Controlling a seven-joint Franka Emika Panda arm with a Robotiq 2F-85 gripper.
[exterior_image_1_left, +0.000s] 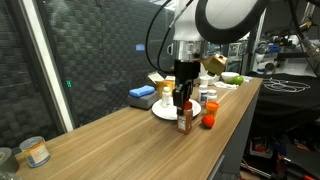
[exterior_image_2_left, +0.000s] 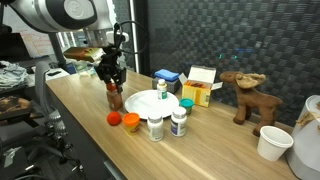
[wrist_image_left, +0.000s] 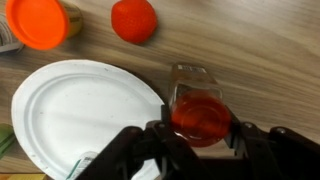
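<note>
A bottle with a reddish-orange cap (wrist_image_left: 200, 116) stands between the fingers of my gripper, which is shut on it near the top. From the side, the bottle's brown body (exterior_image_1_left: 185, 123) shows below the gripper, upright at the table's front part. The other exterior view has the same bottle (exterior_image_2_left: 114, 101) under the arm. Whether its base touches the table I cannot tell.
A white plate (wrist_image_left: 80, 115) lies close beside the bottle. A red tomato (exterior_image_2_left: 114, 118), an orange container (exterior_image_2_left: 131, 122) and white bottles (exterior_image_2_left: 155, 128) stand nearby. A toy deer (exterior_image_2_left: 255, 98) and a white cup (exterior_image_2_left: 272, 143) are farther off. One long stretch of table (exterior_image_1_left: 110, 145) is bare.
</note>
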